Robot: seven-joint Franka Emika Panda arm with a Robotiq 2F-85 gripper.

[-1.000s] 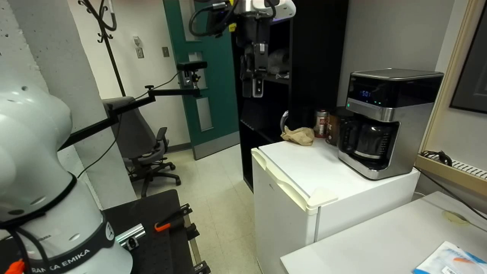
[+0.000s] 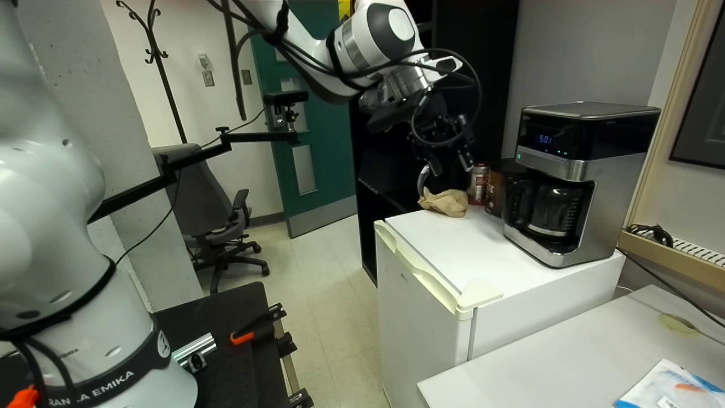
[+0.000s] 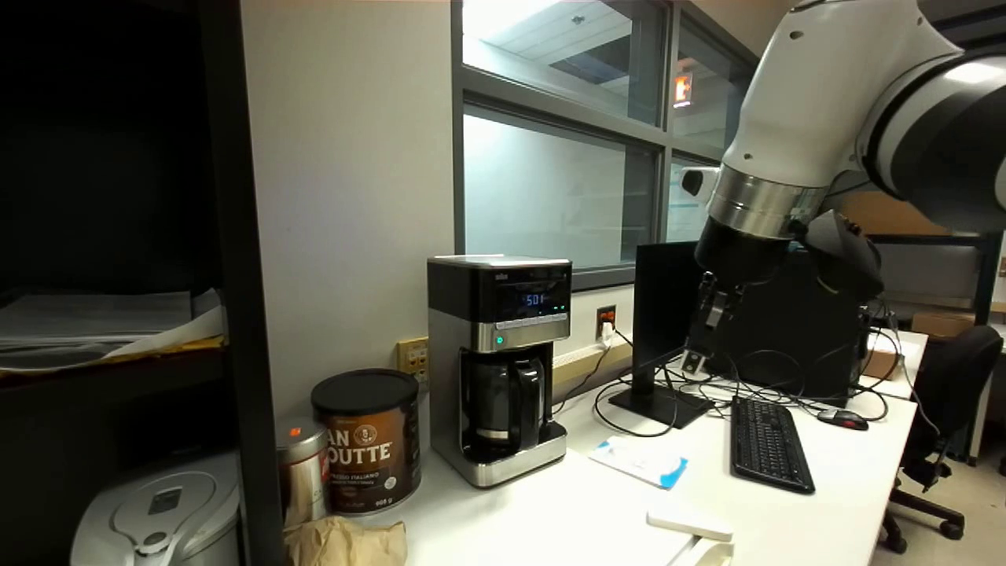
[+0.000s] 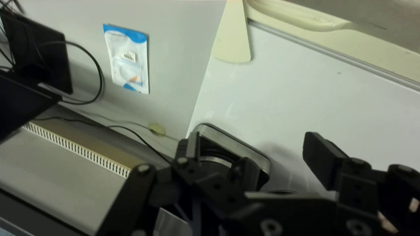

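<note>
A steel and black coffee maker (image 2: 583, 146) stands on the white fridge top (image 2: 445, 238), its glass carafe (image 2: 554, 207) seated inside. In exterior view 1 my gripper (image 2: 451, 163) hangs tilted above the fridge, left of the coffee maker. Exterior view 2 has the gripper (image 3: 695, 362) at the right, apart from the machine. Its two fingers are spread in the wrist view, nothing held between them. Beyond them lie the coffee maker's base (image 4: 240, 147) and the dark carafe handle (image 4: 244, 173), partly hidden by the gripper.
A crumpled brown bag (image 2: 445, 202), a can (image 2: 478, 183) and a coffee tin (image 3: 368, 439) stand beside the coffee maker. A white-and-blue packet (image 4: 128, 59) lies on the desk. The fridge top's front part is clear. Black shelving (image 2: 394, 163) rises behind.
In exterior view 1 the gripper has moved right and down, towards the coffee maker. It has turned from hanging straight down to a slant. The objects on the fridge have stayed put.
</note>
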